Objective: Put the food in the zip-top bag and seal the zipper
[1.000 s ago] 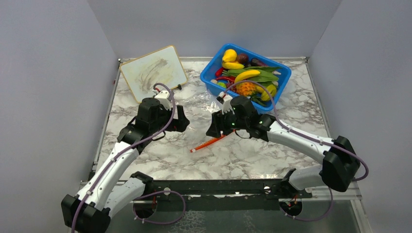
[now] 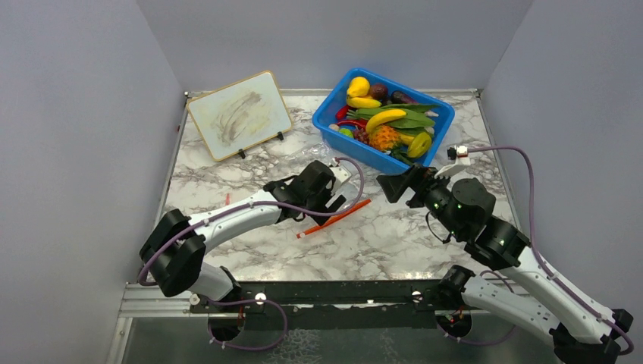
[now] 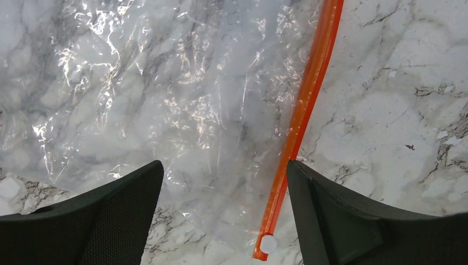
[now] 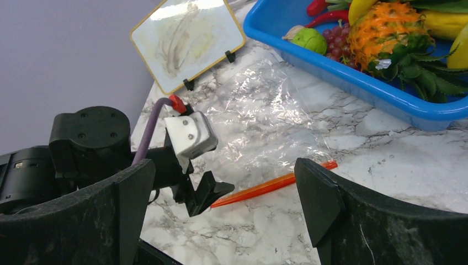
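A clear zip top bag [image 4: 259, 121] lies flat and looks empty on the marble table, its orange zipper strip [image 2: 334, 220] along the side nearest me. In the left wrist view the bag film [image 3: 165, 99] fills the left and middle, and the orange strip [image 3: 298, 121] runs down to a pale round end. Over the bag, my left gripper is open, with nothing gripped. Right of the bag, in front of the blue bin, my right gripper [image 2: 394, 193] also stands open and empty. Toy food, including a banana [image 2: 386, 120] and a pineapple [image 4: 386, 36], fills the bin.
The blue bin [image 4: 353, 83] stands at the back right, close behind the bag. A framed white board [image 2: 239, 115] rests at the back left on black clips. Bare marble lies in front of the bag and to its right.
My left gripper has moved right, from beside the bag to over it and its strip. The right gripper has drawn back to the right, away from the strip. Bag and bin look unmoved.
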